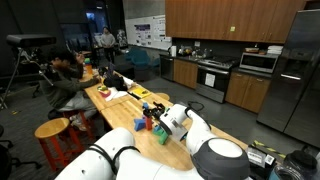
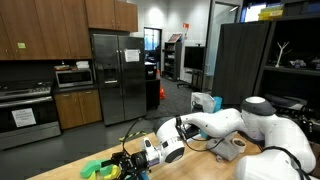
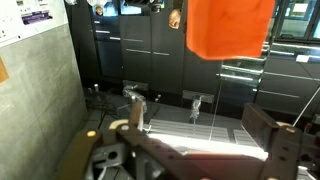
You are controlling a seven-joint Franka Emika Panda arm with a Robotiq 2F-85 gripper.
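My gripper stands open in the wrist view, its two dark fingers apart at the bottom with nothing held between them. A flat orange-red thing [image 3: 230, 28] fills the upper right there; I cannot tell what it is. In exterior view 1 the dark gripper [image 1: 150, 112] is at the end of the white arm, over the wooden table. Small coloured items lie around it, among them a red one [image 1: 149, 124] and a green one [image 1: 60, 156]. From exterior view 2, green items [image 2: 93, 167] show beside the gripper [image 2: 130, 162]; the fingertips are too small to make out.
Red-legged stools [image 1: 52, 128] stand left of the table. Behind are a stove [image 1: 213, 78] and a tall dark fridge [image 1: 290, 95]. A grey box-like object [image 2: 230, 147] sits near the arm's base. Bare tabletop [image 2: 85, 138] shows toward the kitchen.
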